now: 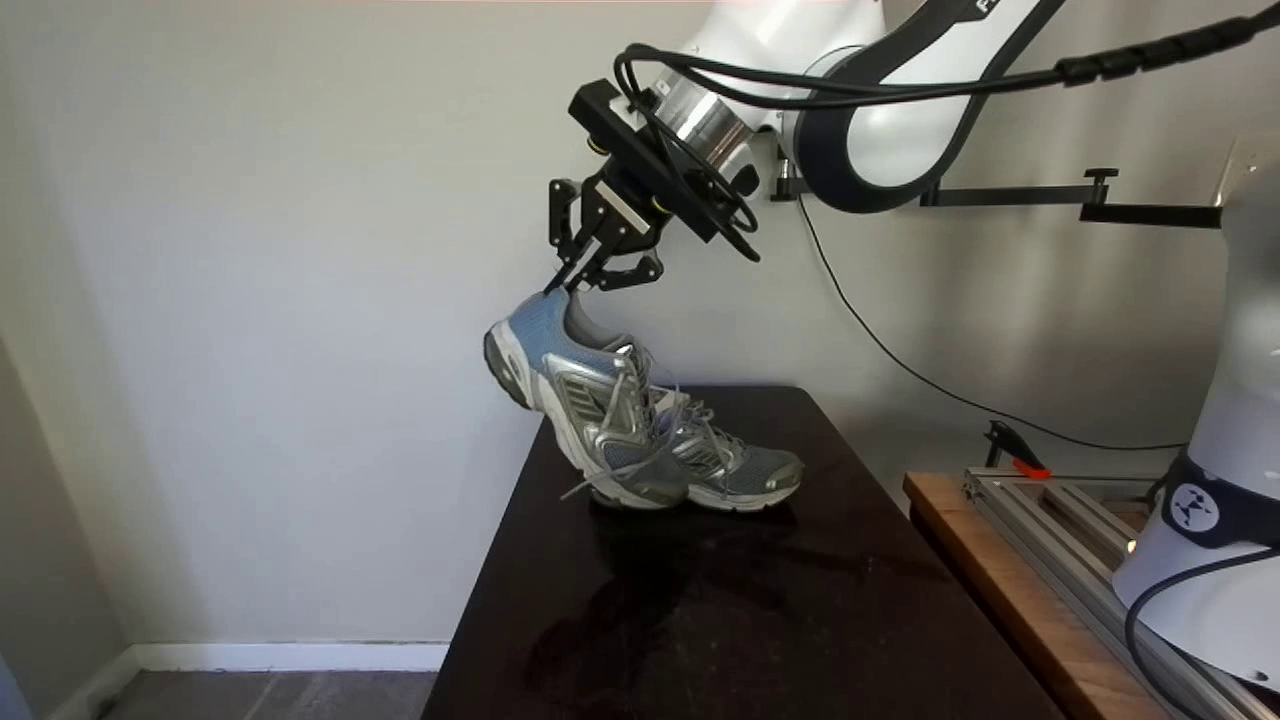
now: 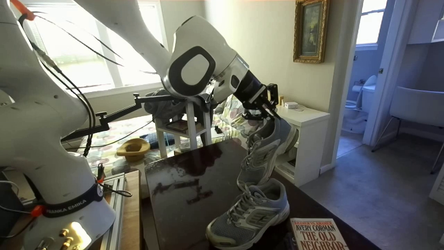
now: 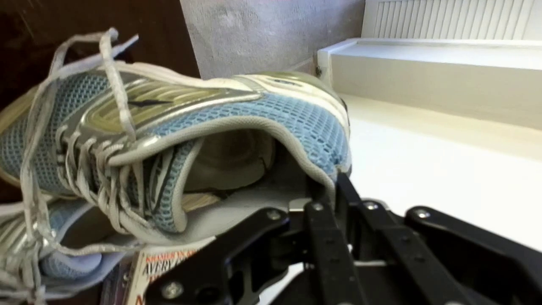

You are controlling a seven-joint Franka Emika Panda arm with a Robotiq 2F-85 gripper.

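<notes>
A blue and grey running shoe (image 1: pixel 584 402) hangs toe-down, its heel raised over the left edge of the dark table. My gripper (image 1: pixel 564 288) is shut on the back rim of its heel collar. In the wrist view the shoe (image 3: pixel 218 117) lies across the picture, laces loose, with the fingers (image 3: pixel 348 195) pinching the heel edge. A matching second shoe (image 2: pixel 254 216) sits flat on the table, close to the hanging shoe's toe. Whether that toe touches the table is hard to tell.
A paperback book (image 2: pixel 318 233) lies on the table behind the flat shoe. Beyond the table's far side stands a white shelf unit (image 2: pixel 310 137). The table's front part in the first exterior view is clear.
</notes>
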